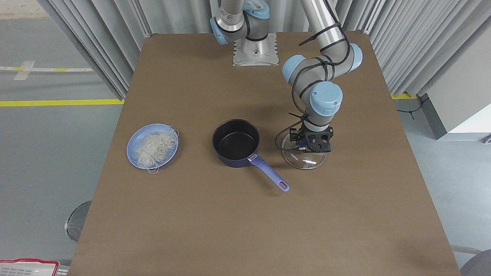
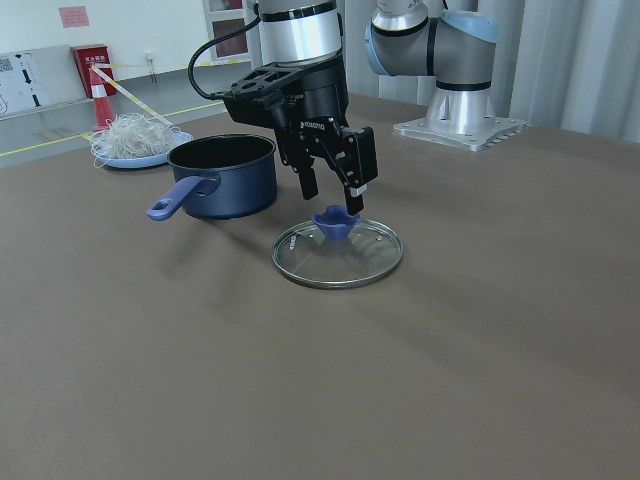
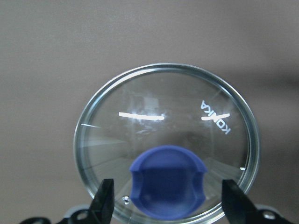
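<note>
My gripper [image 2: 331,188] stands open just above the blue knob [image 2: 336,222] of a glass lid [image 1: 299,161] lying flat on the table. In the wrist view the knob [image 3: 167,183] sits between and slightly beyond the two dark fingertips, with nothing gripped. The dark pot [image 1: 234,142] with a blue handle [image 1: 268,171] stands beside the lid, uncovered and empty.
A blue plate [image 1: 133,149] of white noodle-like strands lies to the left of the pot. My own arm's base [image 1: 239,57] is at the back of the table. The near part of the brown table [image 1: 253,230] is clear.
</note>
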